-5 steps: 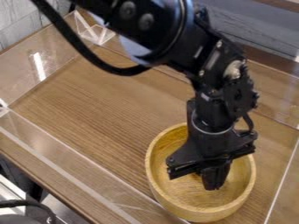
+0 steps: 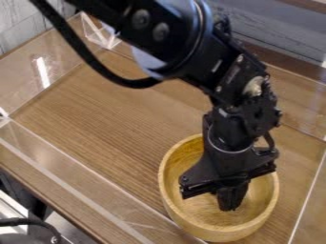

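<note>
A tan oval bowl (image 2: 216, 221) sits on the wooden surface at the lower right. The black arm reaches down from the top, and its gripper (image 2: 232, 195) is lowered inside the bowl, shut, its fingertips close to the bowl's floor. Whether anything is between the fingers cannot be seen; the gripper's body hides part of the bowl's inside.
The wooden surface (image 2: 102, 124) is clear to the left and behind the bowl. Clear plastic edging runs along the left and right sides. A grey wall stands at the back. A black cable lies at the lower left corner.
My gripper has shifted very slightly within the bowl over the last second; the bowl stays in place.
</note>
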